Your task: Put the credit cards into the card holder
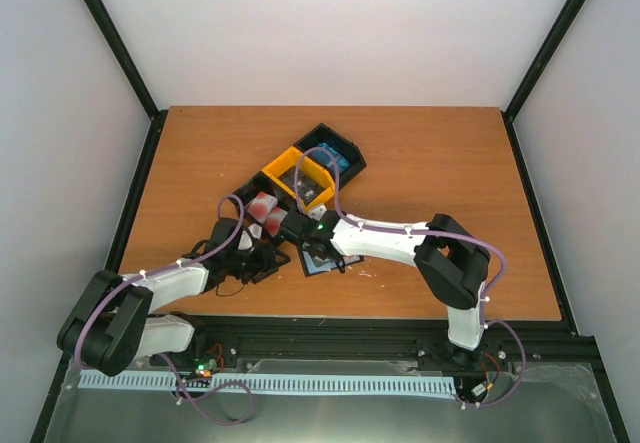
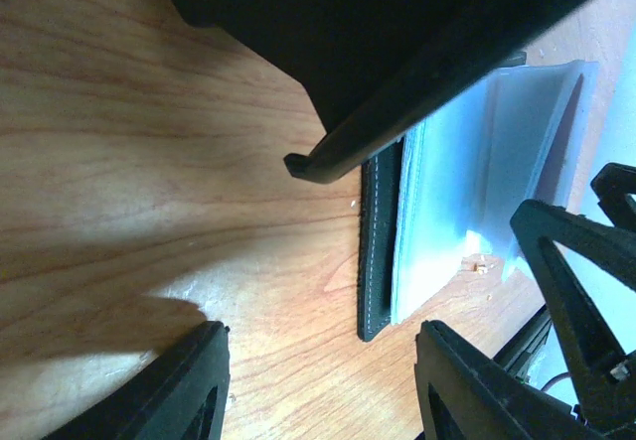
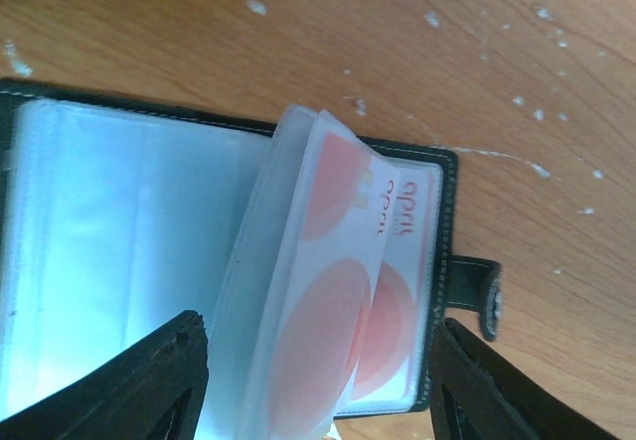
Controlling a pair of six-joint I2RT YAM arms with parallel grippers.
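The card holder (image 1: pixel 318 264) lies open on the table, mostly covered by the right arm in the top view. In the right wrist view its clear pocket leaf stands partly raised, with a red-and-white card (image 3: pixel 314 361) in or against it. Another such card (image 3: pixel 399 296) lies flat on the dark-edged cover. Above these cards my right gripper is open, its fingers apart with nothing between them. At the holder's left side, my left gripper stands open over bare wood, beside the holder's black edge (image 2: pixel 376 271).
Behind the grippers stand a black bin (image 1: pixel 242 192) with red-and-white cards, a yellow bin (image 1: pixel 276 168) with dark cards and another black bin (image 1: pixel 352 153) with blue cards. Both arms are close together near the holder. The table's right side is clear.
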